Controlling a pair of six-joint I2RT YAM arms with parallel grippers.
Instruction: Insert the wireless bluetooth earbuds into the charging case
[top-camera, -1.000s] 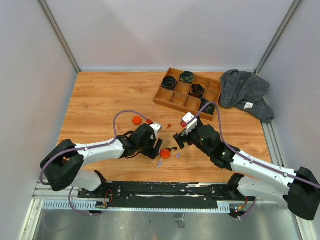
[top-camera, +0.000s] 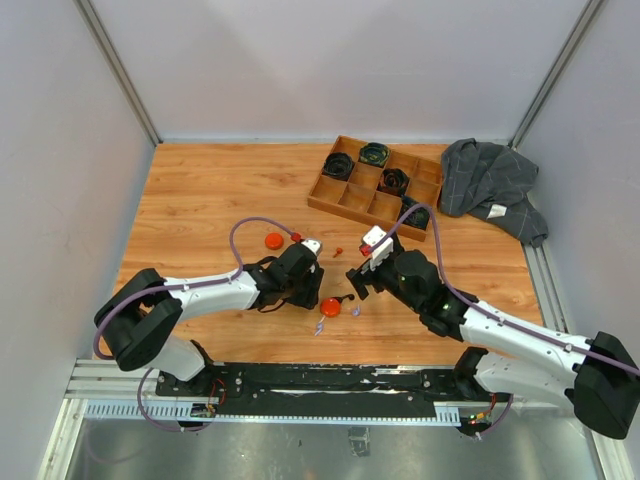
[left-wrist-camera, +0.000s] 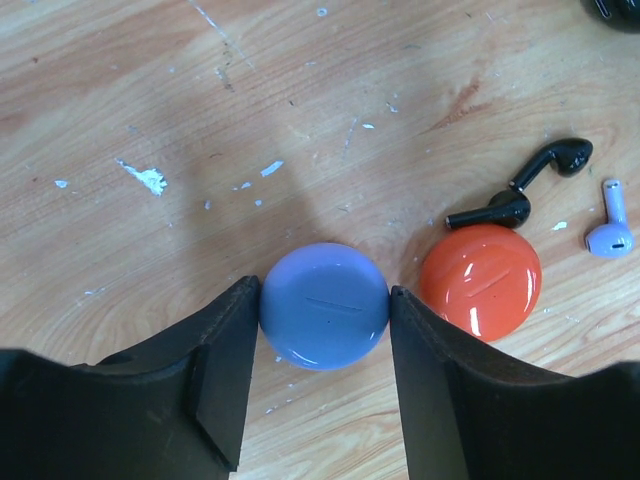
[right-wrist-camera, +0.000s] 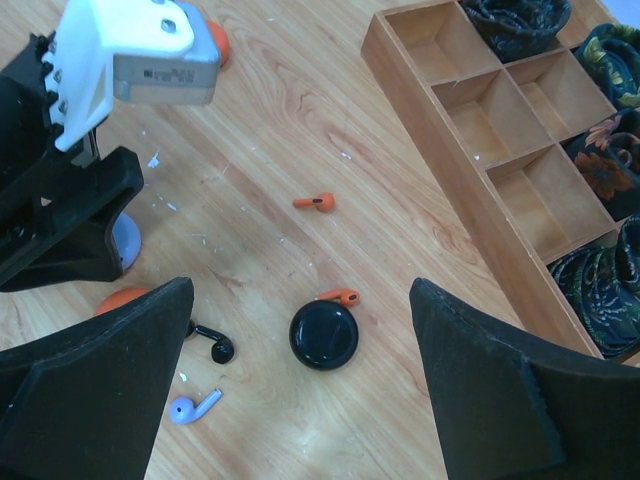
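Observation:
In the left wrist view a round blue charging case (left-wrist-camera: 325, 305) lies between the fingertips of my left gripper, which touch it on both sides. That case is mostly hidden by the arm in the top view. Close to its right is a red-orange case (left-wrist-camera: 482, 285), with two black earbuds (left-wrist-camera: 570, 156) by its upper edge and a light blue earbud (left-wrist-camera: 611, 238) farther right. My right gripper stands open and empty above a black case (right-wrist-camera: 324, 335); an orange earbud (right-wrist-camera: 341, 297) touches that case's edge. Another orange earbud (right-wrist-camera: 318, 202) lies apart.
A wooden compartment box (top-camera: 350, 205) with dark rolled cloths stands at the back. Grey cloth (top-camera: 490, 185) is heaped at the back right. A second orange case (top-camera: 274, 241) sits left of centre. The left side of the table is clear.
My left gripper has turned slightly and shifted a little to the back and right near the red-orange case. The right arm stays where it was.

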